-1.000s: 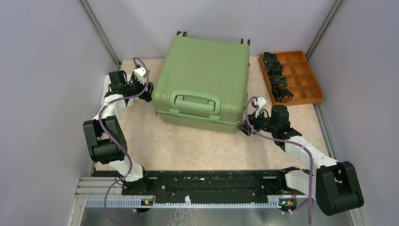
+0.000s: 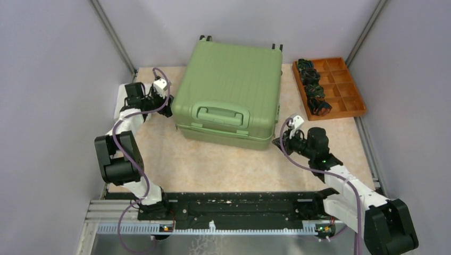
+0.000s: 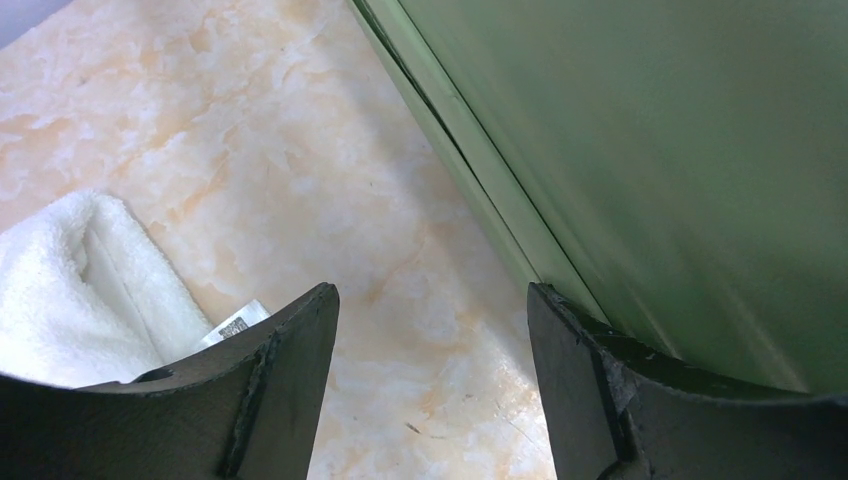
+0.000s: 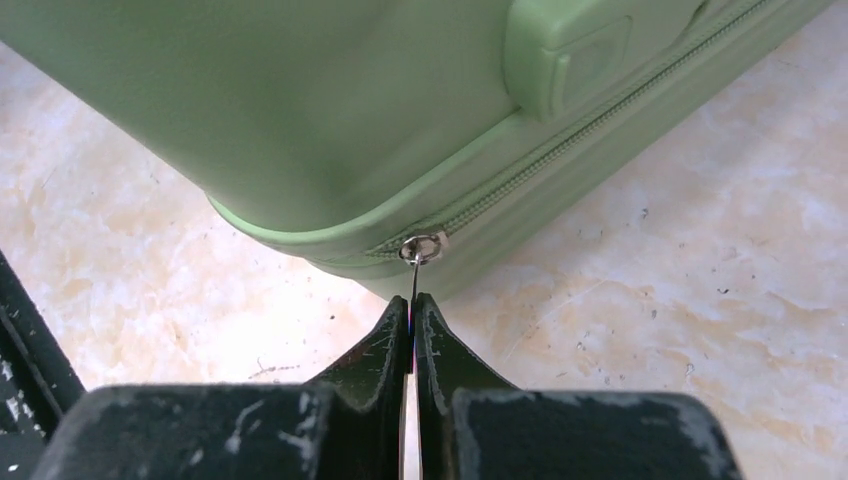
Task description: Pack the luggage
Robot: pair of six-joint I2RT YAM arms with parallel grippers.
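Observation:
A large green suitcase (image 2: 234, 74) lies closed on the table, its handle side toward the front. At its front right corner, my right gripper is shut on the zipper pull (image 4: 415, 270), whose metal slider (image 4: 422, 247) sits on the zipper seam near the corner. Against the suitcase's left side, my left gripper stands open with only bare table between its fingers; its right finger (image 3: 580, 370) is close against the green shell. What is inside the suitcase is hidden.
A wooden compartment tray (image 2: 340, 114) with several dark bundles (image 2: 311, 77) in its left column stands at the back right. White towel-like cloth (image 3: 90, 290) lies left of the left gripper. In front of the suitcase the table (image 2: 223, 172) is clear.
My right gripper has shifted slightly right and toward the front. The left gripper moved only a little; the suitcase stayed put.

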